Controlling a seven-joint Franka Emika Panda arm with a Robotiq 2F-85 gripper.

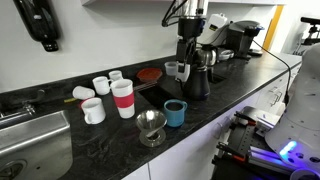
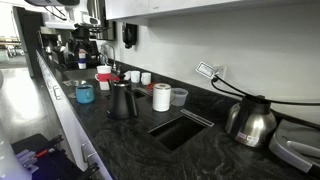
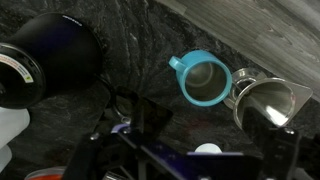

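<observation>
My gripper point(image 1: 184, 66) hangs in the air above the counter, beyond a teal mug point(image 1: 175, 112). In the wrist view the fingers stand wide apart and nothing is between them. The teal mug point(image 3: 204, 78) is upright, seen from above with its opening showing. Beside it stands a shiny metal cup point(image 3: 268, 100), partly covered by one finger point(image 3: 262, 130). That metal cup point(image 1: 151, 125) has a flared rim and sits near the counter's front edge. A black kettle point(image 2: 122, 100) stands on the mug's other side.
A tall red-and-white cup point(image 1: 123, 99), white mugs point(image 1: 94, 110) and a red dish point(image 1: 150, 75) stand farther back. The sink point(image 1: 35, 140) lies at the left. A white roll point(image 2: 162, 97) and a steel kettle point(image 2: 250, 118) are along the wall. Bare counter point(image 2: 190, 160) lies in front.
</observation>
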